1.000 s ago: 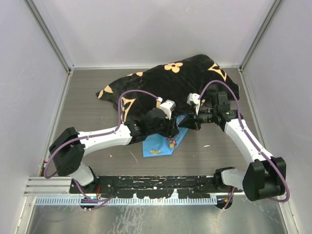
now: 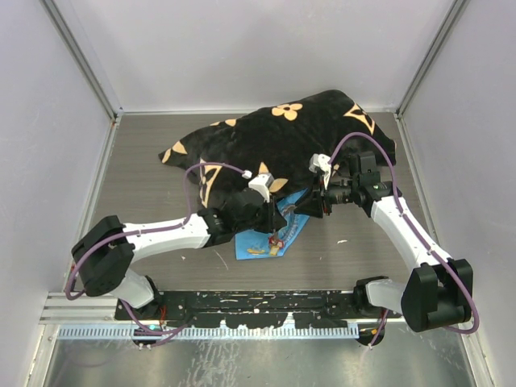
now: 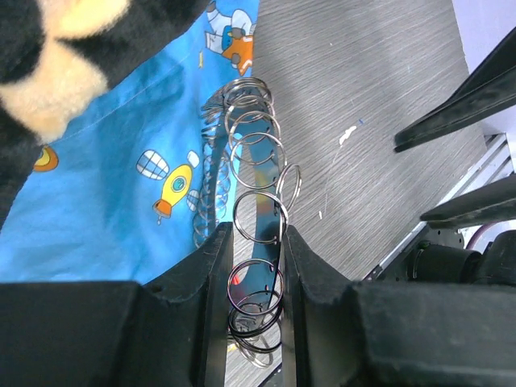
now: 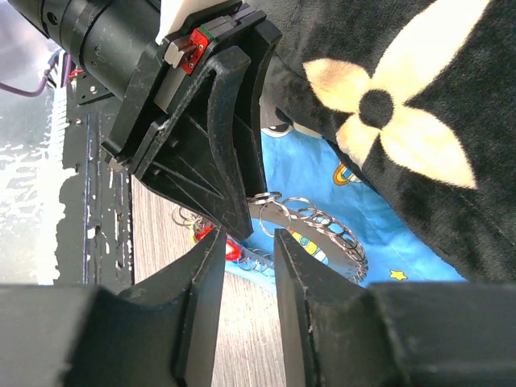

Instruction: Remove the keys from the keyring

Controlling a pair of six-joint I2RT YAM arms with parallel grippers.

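Observation:
My left gripper is shut on a flat metal hoop with small rings [image 3: 256, 137] threaded along its edge, seen from above in its own view with the blue cloth reflected in the hoop's shiny metal. In the right wrist view the hoop [image 4: 339, 238] runs right from the left gripper's fingertips, rings standing up along it. My right gripper [image 2: 312, 210] is just right of the left one; in its own view its fingertips [image 4: 286, 246] are at the lower edge of the rings. Whether anything is between them is unclear.
A blue printed cloth [image 2: 250, 246] lies underneath. A black plush blanket [image 2: 266, 129] with cream flowers covers the back. Bare table [image 2: 153, 185] shows at the left and front.
My left gripper has moved a little to the left, away from the right gripper, with the hoop in it. The right arm looks nearly unchanged.

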